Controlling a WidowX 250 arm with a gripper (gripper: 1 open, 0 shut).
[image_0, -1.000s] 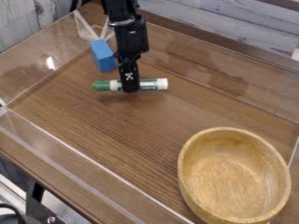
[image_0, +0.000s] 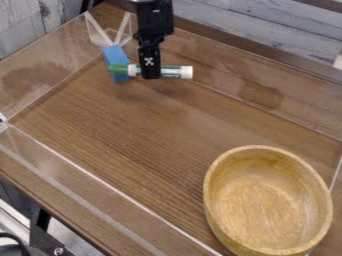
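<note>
My black gripper (image_0: 151, 68) is at the top centre, shut on a green and white cylindrical object (image_0: 173, 72) that lies crosswise in its fingers. The object's green end reaches left in front of a blue block (image_0: 115, 54) near the back of the wooden table.
A large yellow bowl (image_0: 267, 200) stands at the front right. The middle and left of the wooden table (image_0: 127, 150) are clear. A white wall edge (image_0: 267, 30) runs along the back, and a pale wire-like object stands behind the blue block.
The gripper and the green and white object have risen, up the picture, and the object now partly covers the blue block.
</note>
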